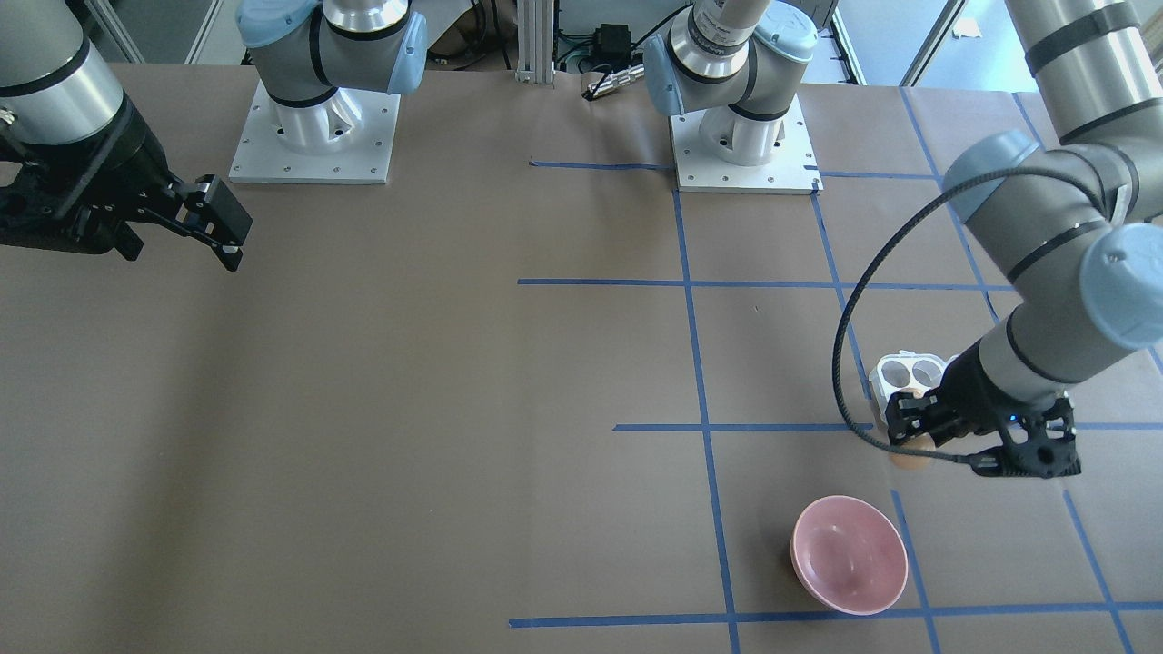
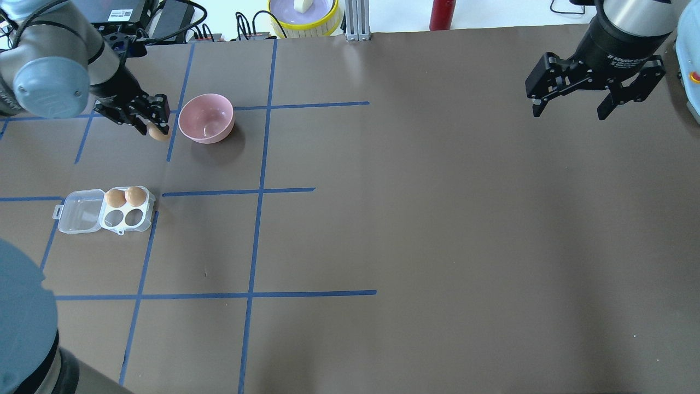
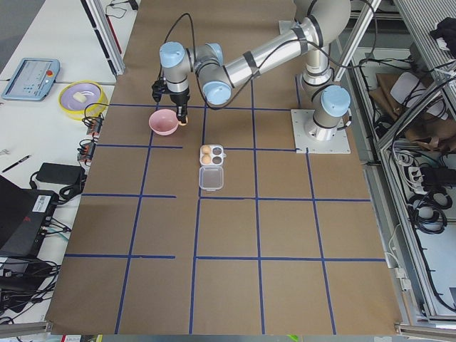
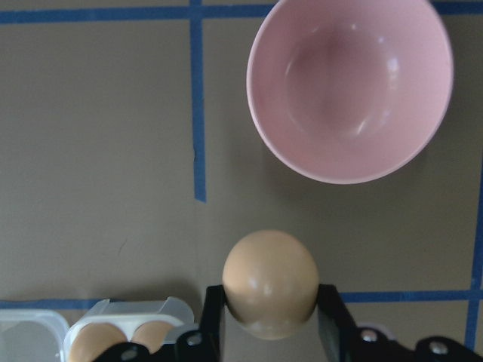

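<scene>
My gripper (image 2: 152,123) is shut on a brown egg (image 4: 270,283), seen large between its fingertips in the wrist view and partly hidden by the gripper in the front view. It hangs just beside a pink bowl (image 2: 206,119), which is empty and stands on the taped grid (image 1: 849,554). In the top view, a clear egg carton (image 2: 82,211) with its lid open lies below the gripper, two eggs (image 2: 125,197) in one row of its cups and the other cups empty.
A second arm's black gripper (image 2: 594,85) hangs at the far right of the top view. The two arms' bases (image 1: 311,163) stand at the table's back in the front view. The middle of the table is clear.
</scene>
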